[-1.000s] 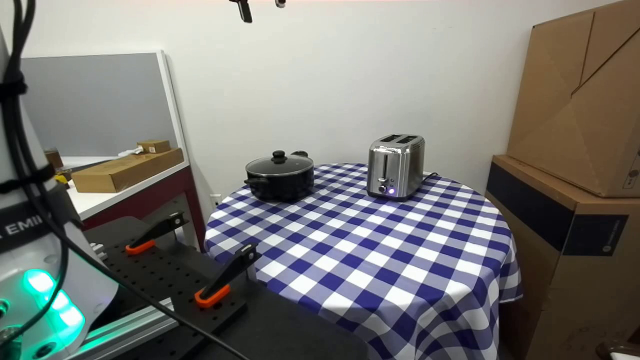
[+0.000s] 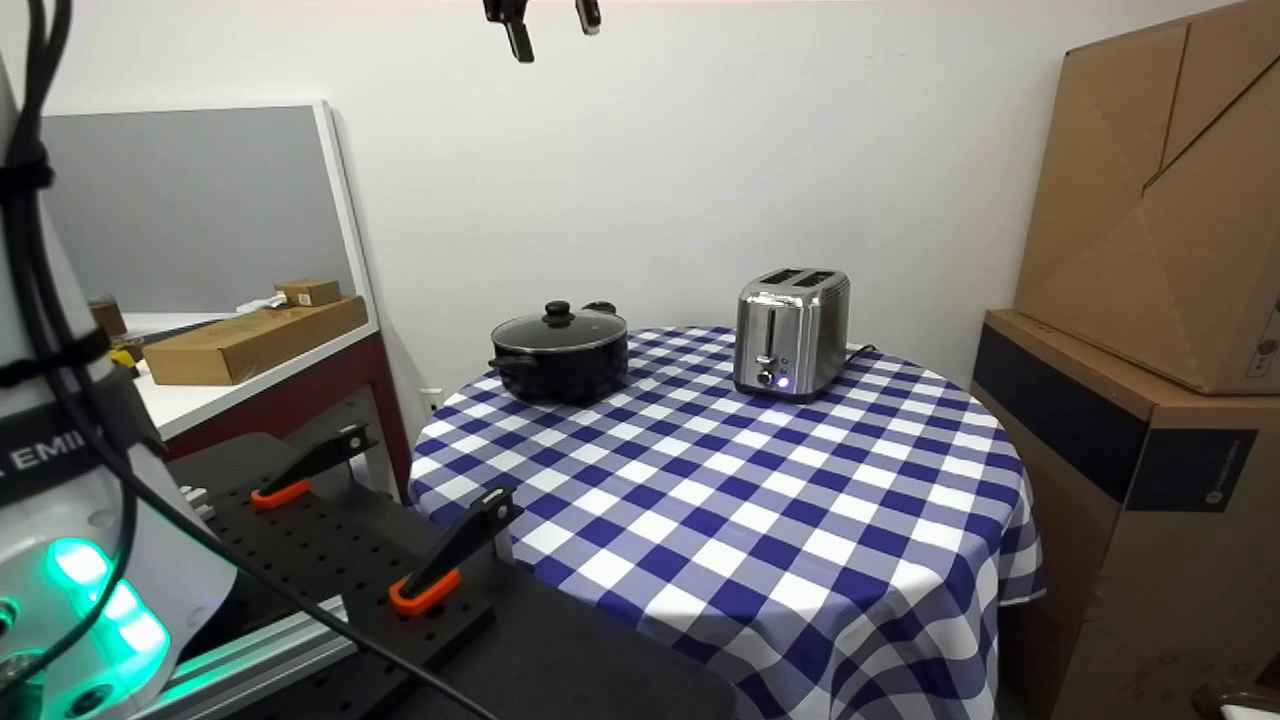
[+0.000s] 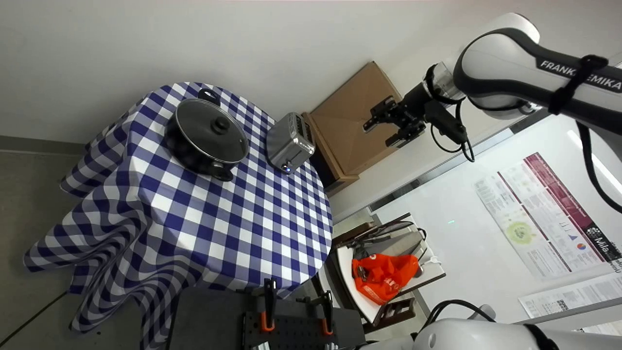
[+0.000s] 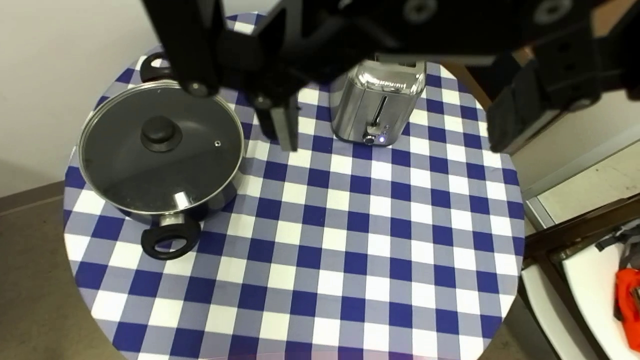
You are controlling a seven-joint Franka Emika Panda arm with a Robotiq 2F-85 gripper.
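High above the table hangs my gripper (image 3: 377, 135), open, with nothing between its fingers; only its fingertips (image 2: 518, 41) dip into the top of exterior view 1. On the round table stands a black pot (image 2: 560, 371) covered by a glass lid (image 4: 129, 150) with a black knob (image 4: 160, 133). To the right of the pot in exterior view 1 is a silver two-slot toaster (image 2: 792, 334), a small light glowing on its front. Part of the toaster's top is hidden behind the gripper in the wrist view. Both things are well below the gripper and apart from it.
A blue and white checked cloth (image 2: 720, 528) covers the table, bare toward the front and middle. Stacked cardboard boxes (image 2: 1086, 516) rise at the right. Two black clamps (image 2: 462, 546) with orange parts sit on the dark mount beside the table. The wall stands behind.
My gripper has shifted a little to the right and down in exterior view 1. The pot and the toaster stand where they were.
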